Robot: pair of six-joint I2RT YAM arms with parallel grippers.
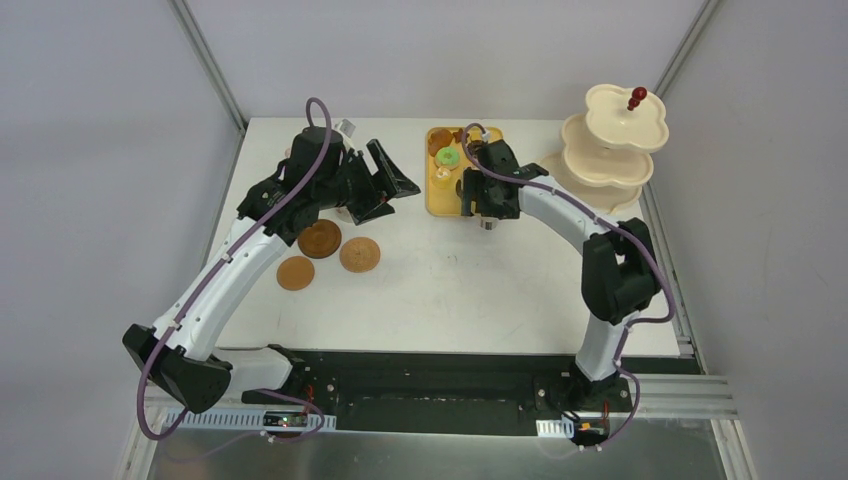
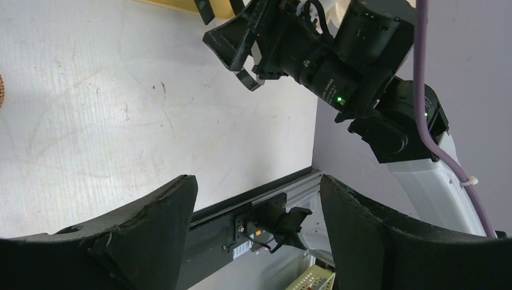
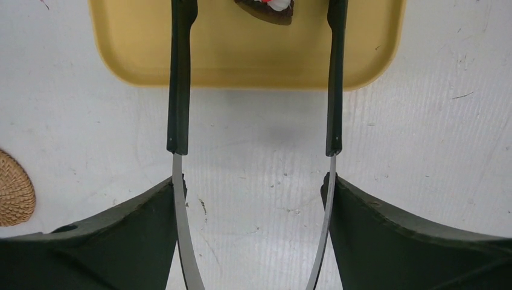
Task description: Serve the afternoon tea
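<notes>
Seen from above, the yellow tray (image 1: 437, 206) stands at the table's back middle, carrying a green-ringed doughnut (image 1: 447, 157), a brown bun (image 1: 440, 139) and a small pale treat (image 1: 443, 176). My right gripper (image 1: 468, 195) is over the tray's front right part, hiding what lies there. In the right wrist view it is part open on metal tongs (image 3: 188, 232), whose dark tips stand wide apart over the tray. A dark pastry with white and red topping (image 3: 272, 13) shows between them at the top edge. Left of the tray, my left gripper (image 1: 403, 199) stands open and empty.
A white three-tier stand (image 1: 626, 120) stands at the back right, its visible tiers bare. Round brown mats (image 1: 360, 254) lie at the left, near my left arm. Partly hidden items sit behind that arm. The front middle of the table is clear.
</notes>
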